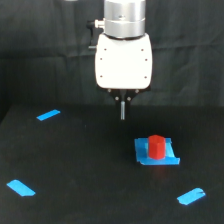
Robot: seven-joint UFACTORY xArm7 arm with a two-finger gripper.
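My gripper [122, 104] hangs from a white arm housing at the top centre of the camera view, above and left of a red block [156, 147]. Its thin fingers point down; whether they are open or shut is unclear. The red block stands on a light blue square [141, 156] at the right of centre, apart from the gripper.
Short blue tape strips [21, 187] lie on the dark table [90, 180], at front left, back left and front right. The middle and left of the table are otherwise clear. A dark curtain hangs behind.
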